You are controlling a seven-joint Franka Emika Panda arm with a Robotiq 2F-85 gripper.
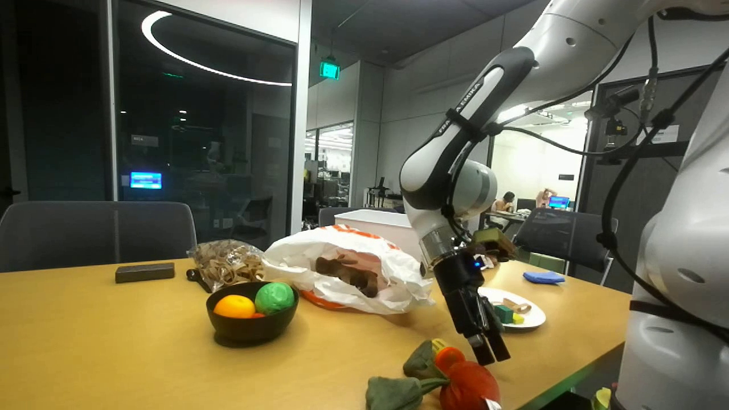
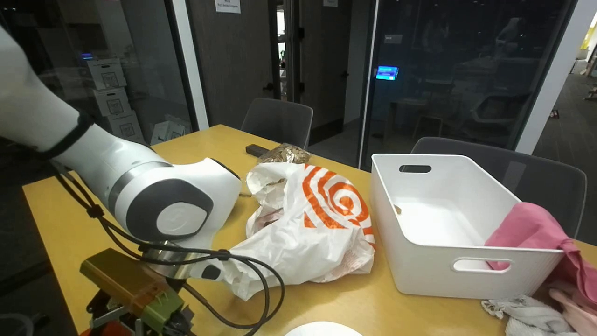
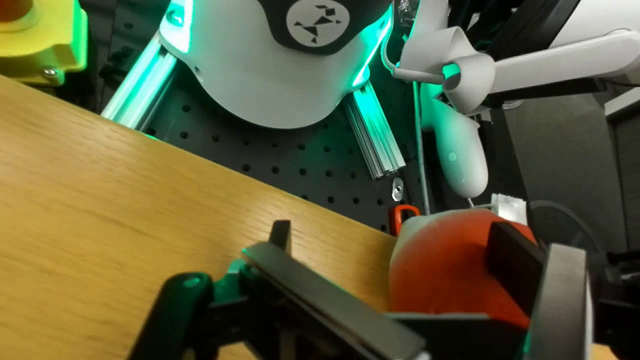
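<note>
A stuffed red vegetable toy (image 1: 470,386) with green cloth leaves (image 1: 394,394) lies at the table's front, a smaller orange-red piece (image 1: 449,357) beside it. My gripper (image 1: 493,349) is tilted just above the red toy, its fingers open. In the wrist view the red toy (image 3: 447,264) shows partly between the fingers, nearer the right one, which covers part of it. Whether a finger touches it I cannot tell. Only a bit of the red toy shows at the bottom left edge of exterior view 2, and the fingertips are out of sight there.
A black bowl (image 1: 253,331) holds an orange and a green ball. Behind are a white plastic bag (image 1: 403,290) and a white bin (image 2: 475,280). A plate (image 1: 536,318) with small blocks stands behind the gripper. The table edge (image 3: 198,166) runs close by.
</note>
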